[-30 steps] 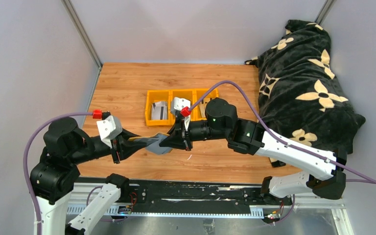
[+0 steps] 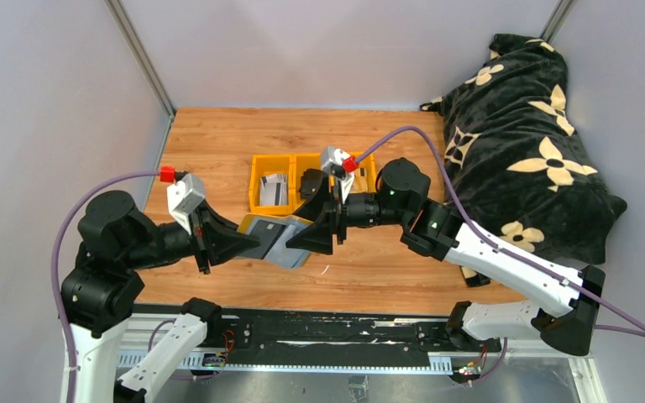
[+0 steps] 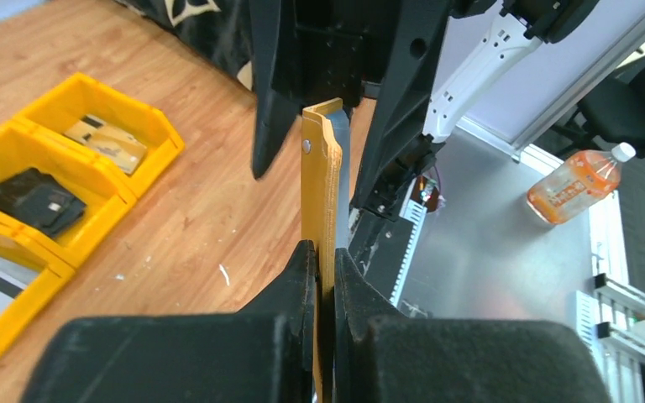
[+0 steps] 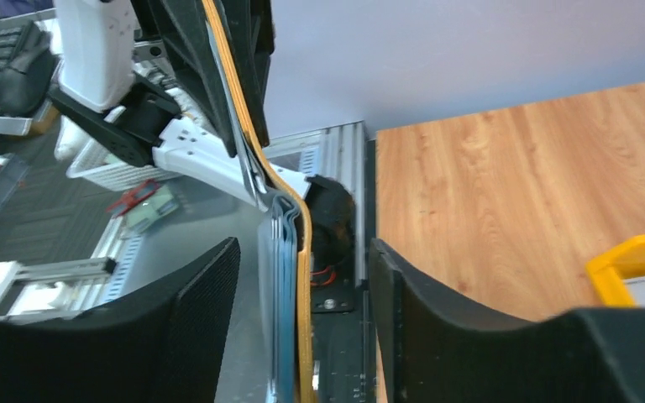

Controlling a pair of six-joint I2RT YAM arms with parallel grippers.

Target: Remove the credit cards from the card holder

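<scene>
The card holder (image 2: 290, 253), tan outside with bluish clear sleeves inside, hangs in the air between my two arms. My left gripper is shut on one end of it, and the tan cover (image 3: 317, 185) stands upright from those fingers in the left wrist view. A dark grey panel shows on the holder beside the left fingers in the top view; whether it is a card is unclear. My right gripper stands open, its fingers on either side of the holder's bluish sleeves (image 4: 281, 302) with gaps to both.
A yellow three-part bin (image 2: 292, 159) stands behind the arms. It contains whitish cards (image 2: 274, 190), black cards (image 3: 38, 201) and tan cards (image 3: 105, 143) in separate compartments. A dark cushion (image 2: 537, 159) lies at the right. Wooden table below is mostly clear.
The right gripper has parted from the sleeves, opened and shifted slightly right. The holder now spreads flatter toward the top camera, showing more of its sleeves and tan cover.
</scene>
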